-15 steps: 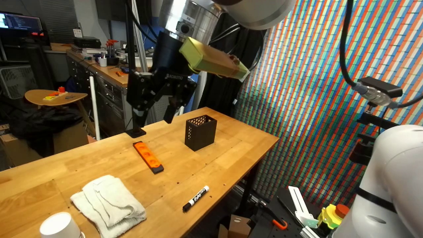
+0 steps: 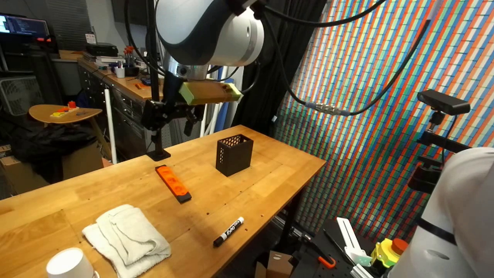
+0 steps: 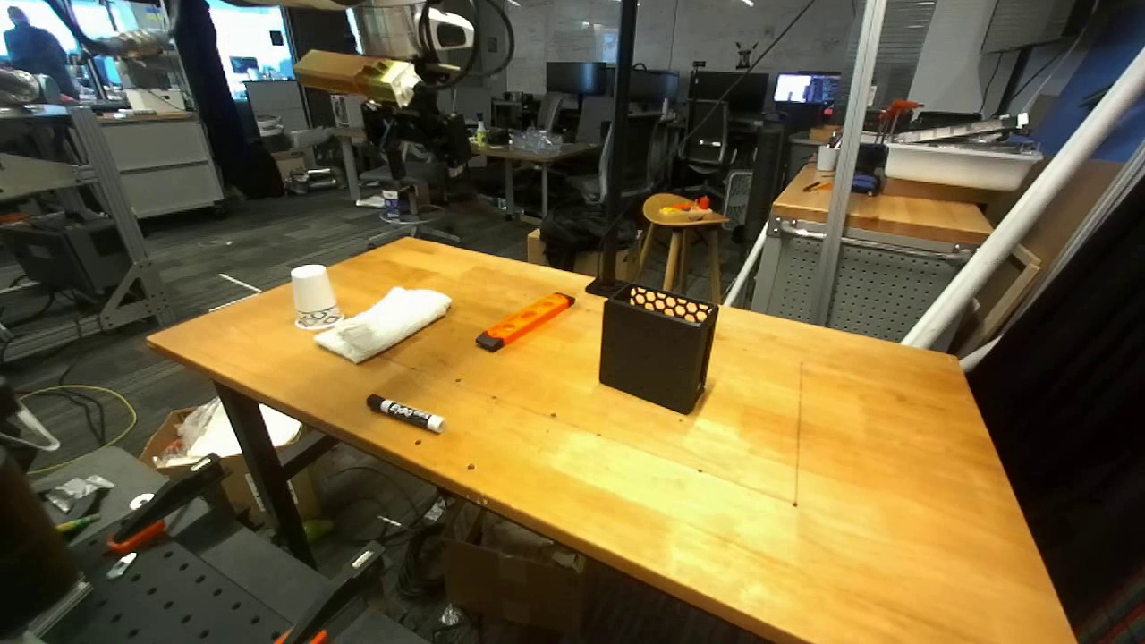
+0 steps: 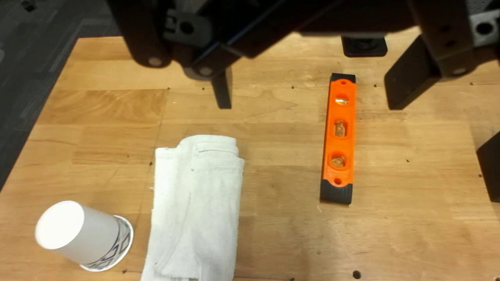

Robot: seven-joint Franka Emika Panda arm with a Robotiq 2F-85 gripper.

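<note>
High above the tabletop hangs my gripper, open, its two black fingertips wide apart with nothing held between them. Below it in the wrist view lies an orange level (image 4: 340, 140) with black ends, flat on the wood and well clear of the fingers. Left of the level are a folded white cloth (image 4: 195, 210) and an upside-down white paper cup (image 4: 84, 234). A black-and-white marker (image 2: 228, 232) rests close to the table's edge; the wrist view does not show it. An empty-looking black holder (image 3: 657, 349) with a honeycomb-patterned wall stands upright beyond the level.
A dark post's base (image 2: 158, 155) is fixed at the table's far edge, close to the level. Bare wood (image 3: 859, 461) stretches wide on the holder's far side from the cup. Off the table, a side cart (image 3: 204, 580) carries clamps and tools.
The arm and gripper have moved down and farther from the exterior view 1 camera, and the wrist has turned. The level, cloth, cup, marker and holder have stayed in place.
</note>
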